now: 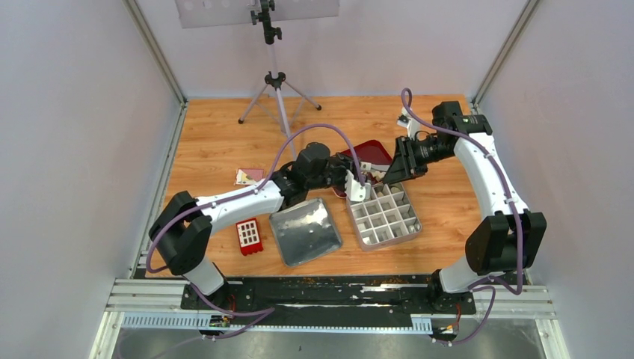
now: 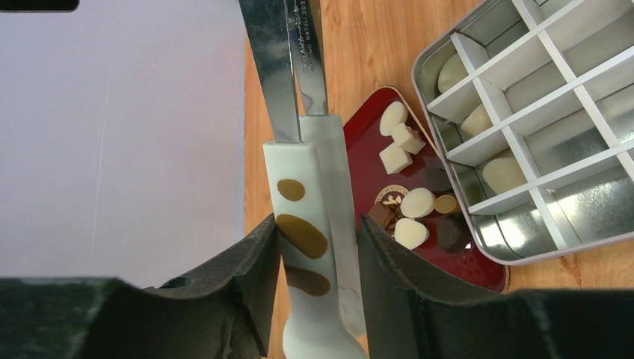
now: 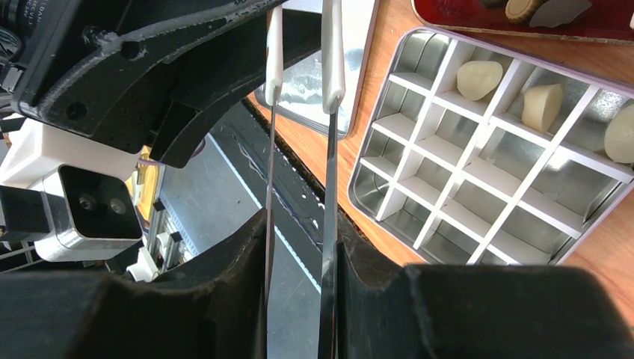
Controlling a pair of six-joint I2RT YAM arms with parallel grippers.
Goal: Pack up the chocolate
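Long metal tongs with white, brown-spotted tips (image 2: pixel 303 209) stand between both grippers. My left gripper has its fingers around the tips; whether they grip is unclear. My right gripper is shut on the tongs' metal end. A red tray (image 2: pixel 471 265) holds white and brown chocolates (image 2: pixel 417 203). The divided metal box (image 1: pixel 382 236) beside it has white pieces (image 3: pixel 478 78) in some top-row compartments, the others shown being empty.
A silver tray (image 1: pixel 306 232), a red-and-white object (image 1: pixel 249 236) and a small card (image 1: pixel 249 176) lie left of the box. A tripod (image 1: pixel 277 90) stands behind. The table's left rear corner is clear.
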